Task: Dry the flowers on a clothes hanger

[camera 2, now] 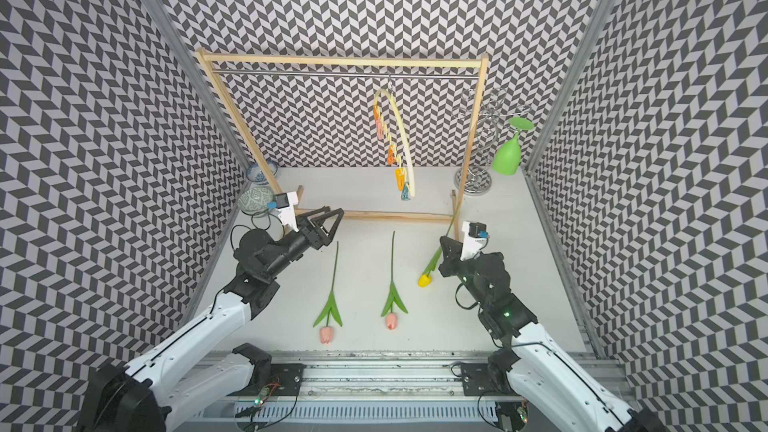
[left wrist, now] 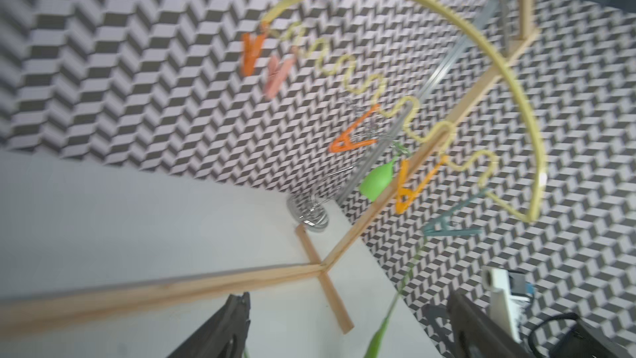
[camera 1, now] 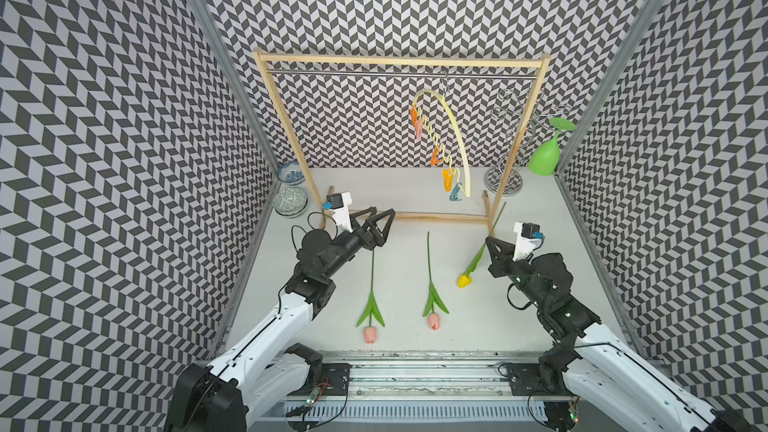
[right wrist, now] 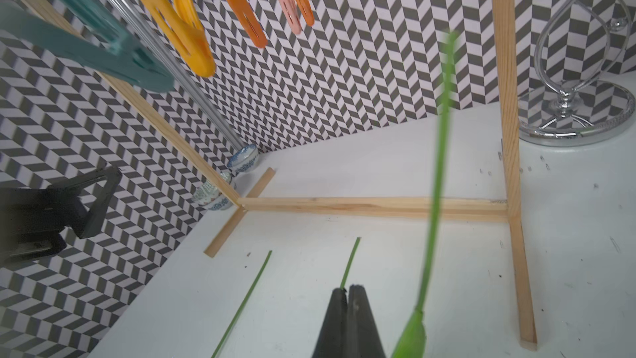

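Note:
A yellow hanger (camera 1: 457, 129) with clips, among them a teal clip (camera 1: 455, 193), hangs from the rack's bar. The yellow tulip (camera 1: 464, 280) is tilted, stem rising, with my right gripper shut at it; its stem runs up beside the fingers, and what lies between them is hard to tell. My left gripper (camera 1: 382, 222) is raised and open, empty, below and left of the hanger. Two pink tulips, the left one (camera 1: 369, 333) and the middle one (camera 1: 433, 321), lie on the table.
The wooden rack (camera 1: 400, 216) spans the back. Bowls (camera 1: 289, 201) stand at the back left; a metal stand (camera 1: 503, 182) and a green object (camera 1: 545, 156) at the back right. The front middle of the table holds the flowers.

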